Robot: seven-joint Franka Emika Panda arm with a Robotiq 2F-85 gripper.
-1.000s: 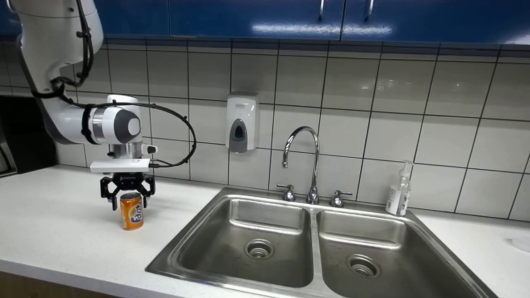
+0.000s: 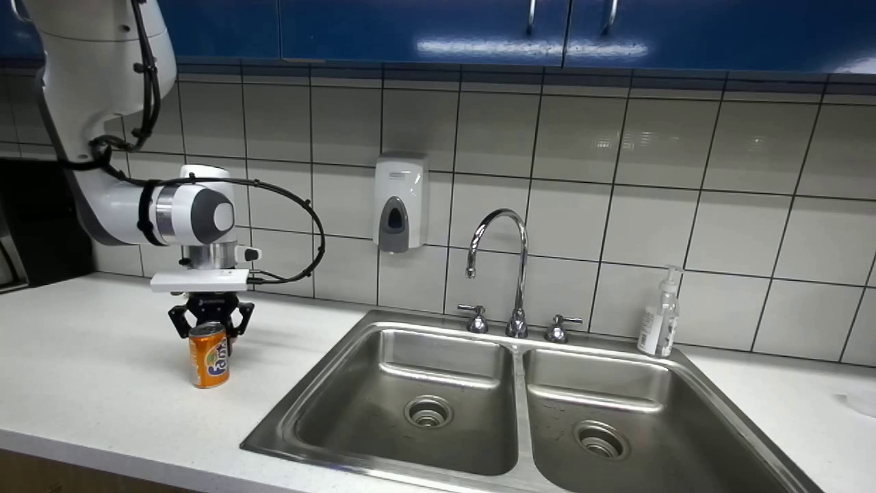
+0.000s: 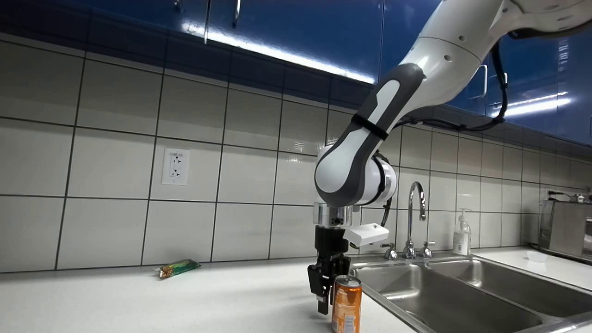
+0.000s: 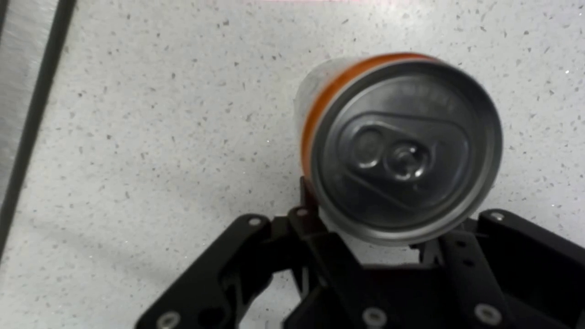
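Note:
An orange Fanta can [image 2: 209, 355] stands upright on the white counter, its grey lid [image 4: 406, 153] filling much of the wrist view. My gripper [image 2: 209, 338] points down right behind the can, partly closed but with its fingers still apart. In the wrist view the left finger [image 4: 307, 193] is against or very close to the can's near left side. The other fingertip is mostly covered by the lid. From the second exterior view, the can [image 3: 347, 308] is just right of the gripper's fingers [image 3: 323, 305]; a firm hold does not show.
A double steel sink [image 2: 523, 394] with a tall faucet [image 2: 523, 279] lies right of the can. A green wrapper [image 3: 178, 268] rests near the wall. A soap bottle [image 2: 659, 320] stands behind the sink. The counter [image 2: 90, 361] left of the can is clear except for the green wrapper.
The gripper has come down slightly and its fingers have drawn closer together. The can has shifted a little to the left and towards the first exterior camera, still upright.

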